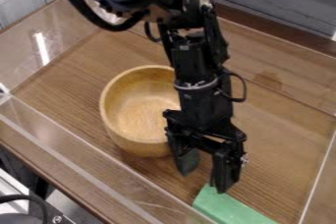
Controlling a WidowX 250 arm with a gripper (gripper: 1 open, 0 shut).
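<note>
My black gripper (203, 167) reaches down over the wooden tabletop, just right of a round tan bowl (128, 103). It is open, its two dark fingers apart, low near the table. A green flat block (233, 208) lies at the bottom, just in front of the gripper. Whether anything small lies between the fingers is hard to tell against the dark parts.
Bare wood (59, 66) extends to the left of the bowl and to the right of the arm. A grey wall runs along the back right. A dark cable hangs at the lower left corner.
</note>
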